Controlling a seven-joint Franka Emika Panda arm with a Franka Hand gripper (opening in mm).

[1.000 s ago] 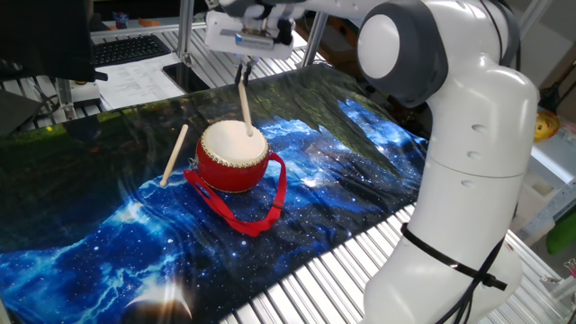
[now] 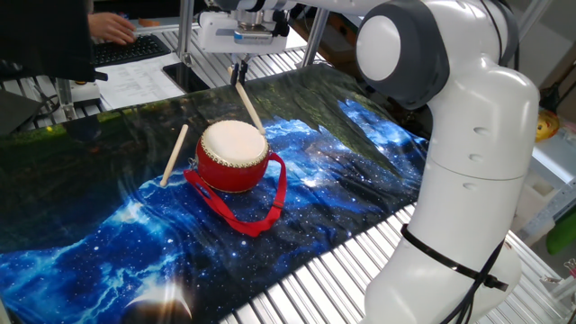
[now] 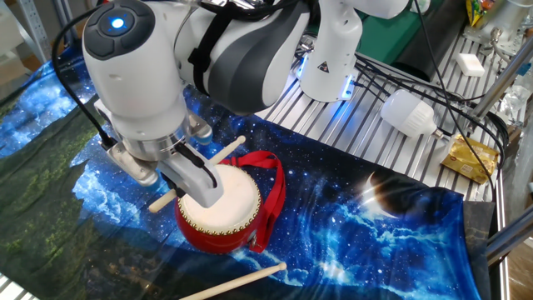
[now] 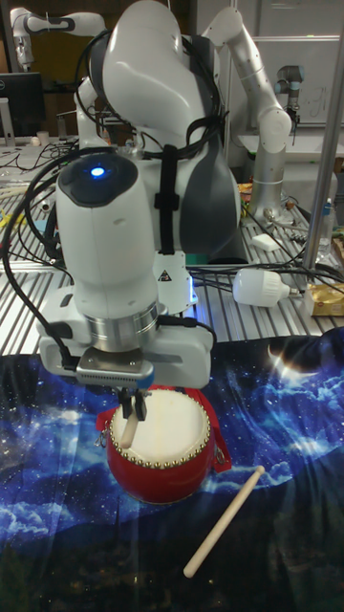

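A red drum (image 2: 232, 169) with a pale skin and a studded gold rim stands upright on the cloth, its red strap (image 2: 255, 225) looped beside it. My gripper (image 2: 238, 74) is above and behind the drum in the first exterior view, shut on a wooden drumstick (image 2: 248, 106). This stick slants down, its lower end by the drumhead's edge; contact with the skin cannot be told. In the third exterior view the dark fingers (image 4: 139, 406) close round the stick over the drumhead. A second drumstick (image 4: 224, 521) lies apart on the cloth beside the drum.
The galaxy-print cloth (image 2: 328, 193) covers the work area, with clear room around the drum. A white bulb (image 3: 408, 113) and a yellow packet (image 3: 469, 158) sit beyond its edge. A person's hand (image 2: 112, 28) rests by a keyboard (image 2: 130, 49) at the back.
My gripper has shifted slightly left in the first exterior view. The held stick has tilted more, its lower end swinging right toward the drum's rim. The drum and loose stick have stayed put.
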